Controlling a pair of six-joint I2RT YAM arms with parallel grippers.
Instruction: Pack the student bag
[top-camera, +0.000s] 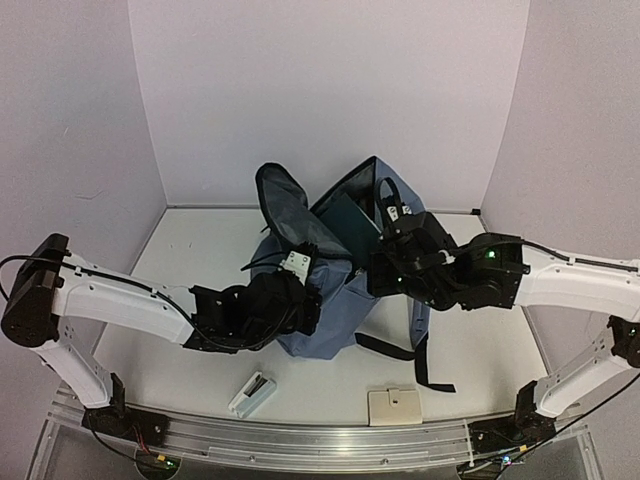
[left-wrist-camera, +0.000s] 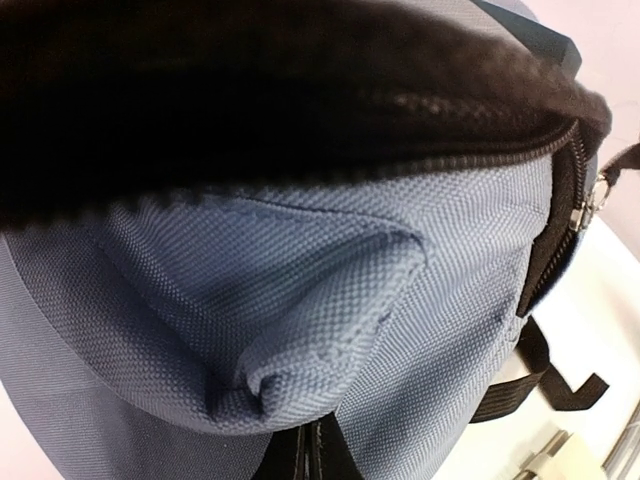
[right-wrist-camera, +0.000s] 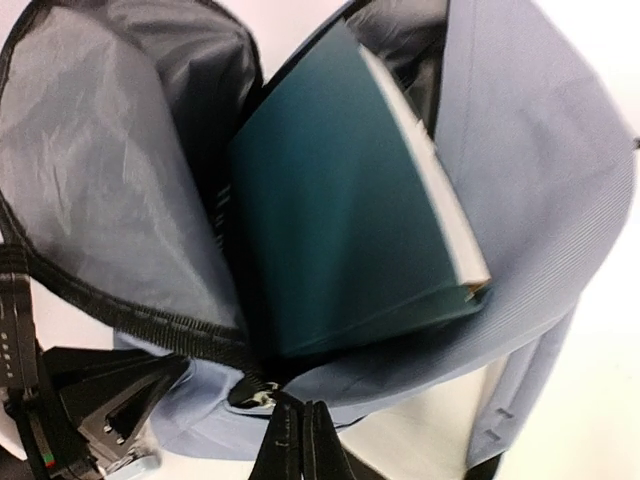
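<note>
The blue-grey bag (top-camera: 330, 315) stands open, its grey-lined flap (top-camera: 285, 205) folded to the left. A dark teal book (right-wrist-camera: 340, 200) leans inside the opening. At the bag's front, my left gripper is shut on a bunched fold of bag cloth (left-wrist-camera: 335, 330). My right gripper is shut at the near corner of the opening, where the zipper tape ends. A small metal zipper pull (right-wrist-camera: 260, 393) lies against its fingertips and appears pinched there, though the contact is partly hidden.
A white pen case (top-camera: 252, 394) lies at the table's front, left of centre. A beige wallet-like item (top-camera: 394, 407) lies front right. Black straps (top-camera: 420, 365) trail right of the bag. The far left and right of the table are clear.
</note>
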